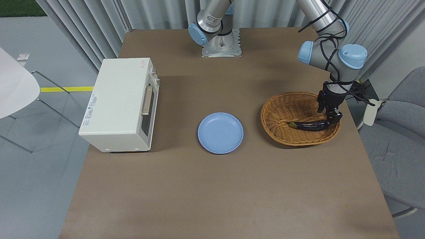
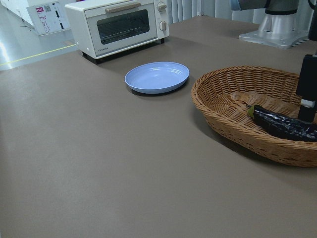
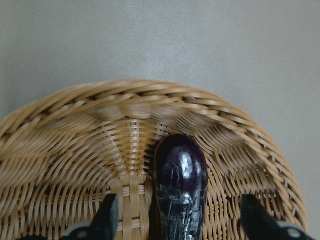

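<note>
A dark, glossy eggplant [image 1: 308, 125] [image 2: 282, 124] [image 3: 181, 180] with a green stem lies in the brown wicker basket [image 1: 279, 107] [image 2: 213, 114] [image 3: 125, 87]. My gripper [image 1: 330, 113] is over the basket's right part, at the eggplant. In the wrist view its fingers are apart, one on each side of the eggplant, with visible space between them and it; it appears open. In the left view only part of it shows at the right edge.
A blue plate [image 1: 220, 132] [image 2: 156, 78] sits empty left of the basket. A white toaster oven [image 1: 113, 103] [image 2: 119, 29] stands farther left. My own arm's base [image 1: 221, 47] is at the back. The table's front is clear.
</note>
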